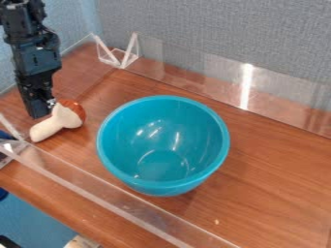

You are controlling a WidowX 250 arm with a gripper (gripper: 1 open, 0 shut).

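Note:
A cream, elongated object with an orange-red end (56, 122) lies on the left side of the wooden table. The black gripper (42, 100) is just above it at the upper left, its fingertips close to the object; whether they touch it cannot be told, nor how far they stand open. A large turquoise bowl (165, 145) stands empty in the middle, to the right of the object.
A clear plastic triangular bracket (116, 56) sits at the back left. A clear low barrier runs along the back and front of the table (272, 174). The right side of the table is clear.

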